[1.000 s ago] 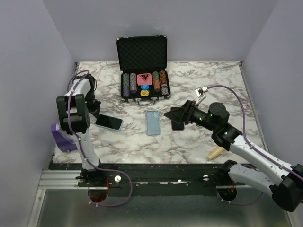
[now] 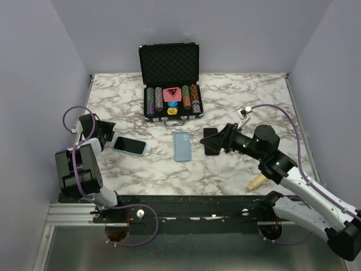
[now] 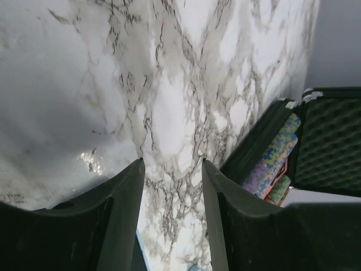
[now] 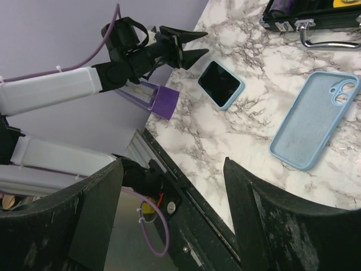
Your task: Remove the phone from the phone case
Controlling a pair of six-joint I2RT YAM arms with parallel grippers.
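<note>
The phone [image 2: 130, 145] with a dark screen lies flat at the left of the table, a light blue rim around it. An empty-looking light blue phone case [image 2: 182, 147] with a camera cutout lies in the middle. Beside it a second, dark phone [image 2: 212, 151] is partly covered by my right gripper, which is open above the table with nothing between its fingers. Up and left of the blue-rimmed phone, my left gripper hangs part open and empty. In the left wrist view, only the phone's blue edge [image 3: 142, 248] shows, low beside a finger.
An open black case of poker chips [image 2: 172, 102] stands at the back middle. A tan cylindrical object [image 2: 256, 182] lies near the front right, close to the right arm. The marble table [image 2: 155, 178] is bare in front of the blue case.
My left arm has swung outward to the left, and its gripper has drawn away from the corner of the blue-rimmed phone. The right gripper has shifted slightly right. Phones and case lie unmoved.
</note>
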